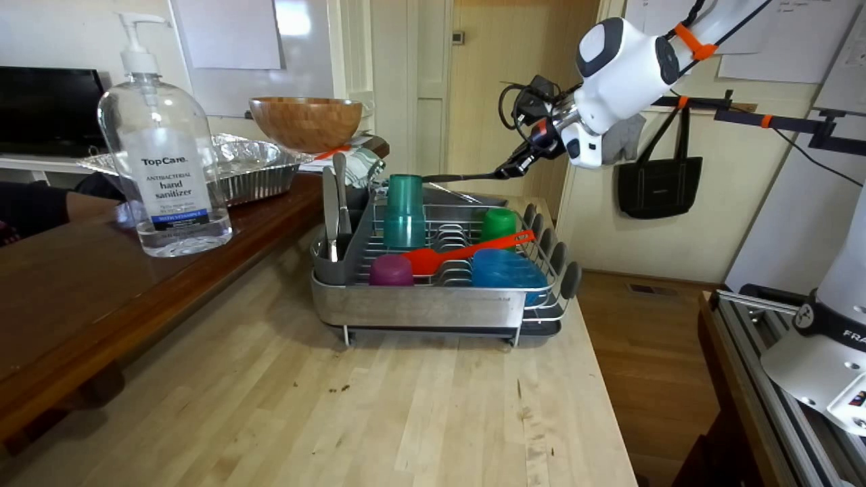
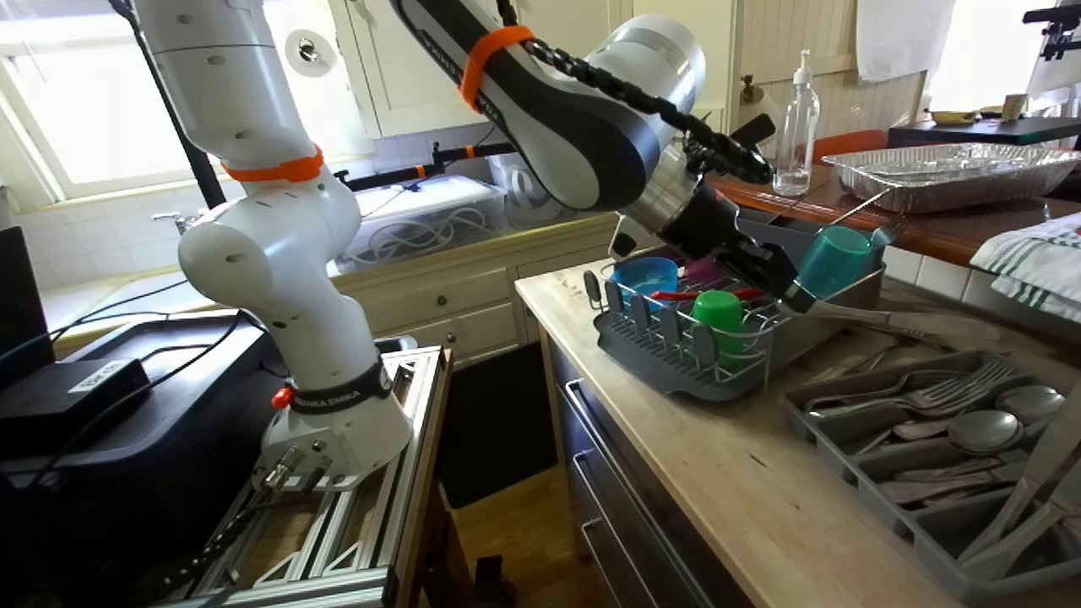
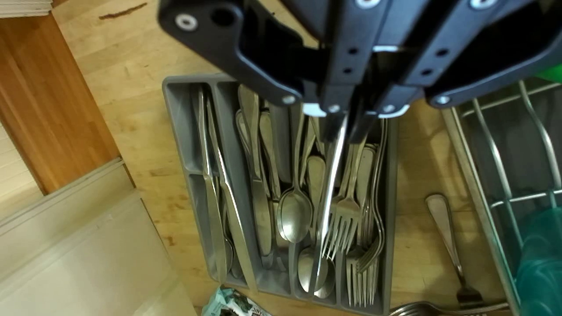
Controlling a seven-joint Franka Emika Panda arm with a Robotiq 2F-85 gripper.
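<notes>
My gripper is shut on a long silver utensil, seemingly a table knife (image 3: 329,195), which shows edge-on in the wrist view. Exterior view 2 has the knife (image 2: 912,323) sticking out from the gripper (image 2: 801,294) toward the right, above the counter. Below it in the wrist view lies a grey cutlery tray (image 3: 393,210), its compartments full of knives, spoons (image 3: 295,215) and forks (image 3: 345,213). The knife hangs over the spoon and fork compartments; the gap beneath it is hard to judge. My fingers hide its held end.
A dish rack (image 1: 414,307) with a teal cup (image 1: 405,215), a green cup (image 1: 498,223), a purple cup (image 1: 391,270), a blue dish (image 1: 507,269) and a red utensil (image 1: 463,254) stands beside the tray. A loose fork (image 3: 448,231) lies between tray and rack. The front counter is clear.
</notes>
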